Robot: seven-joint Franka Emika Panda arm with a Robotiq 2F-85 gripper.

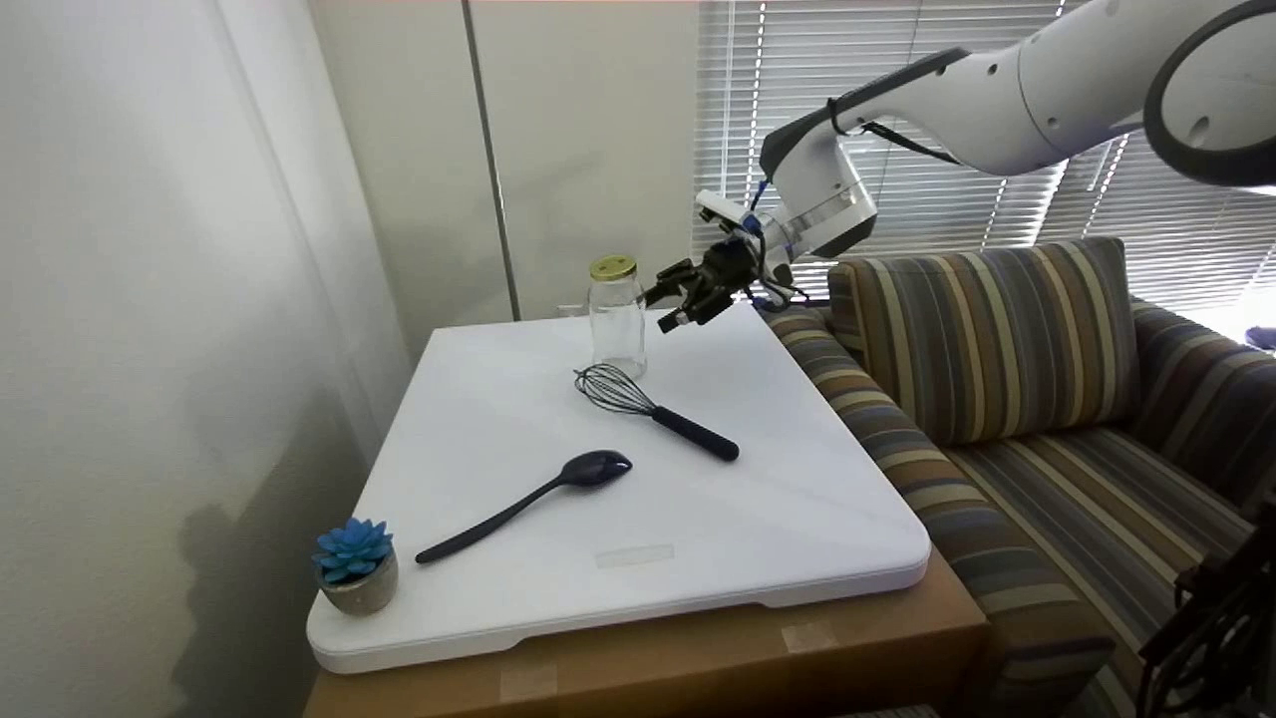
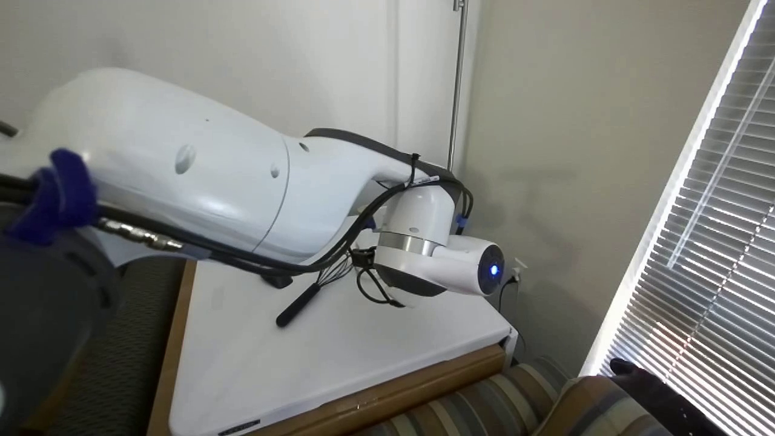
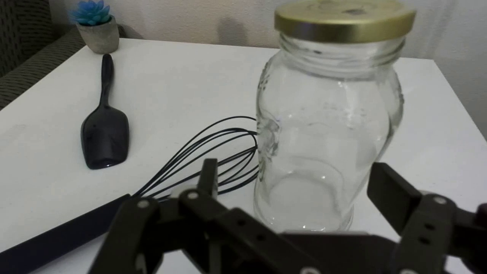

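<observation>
A clear glass jar (image 1: pixel 617 321) with a gold lid (image 1: pixel 613 267) stands upright near the back of the white table. My gripper (image 1: pixel 660 309) is close beside it, on its right in the first exterior view. From the wrist, the open gripper has its fingers wide apart, with the jar (image 3: pixel 319 132) in front of and partly between them. Clear space shows between the left finger and the glass. Whether any part of the gripper touches the jar cannot be told. The second exterior view hides gripper and jar behind the arm.
A black whisk (image 1: pixel 670 413) lies close to the jar, its wires passing behind the glass in the wrist view. Farther off are a black spoon (image 1: pixel 538 497) and a potted blue succulent (image 1: pixel 355 568) at the table corner. A striped armchair (image 1: pixel 993 347) borders the table.
</observation>
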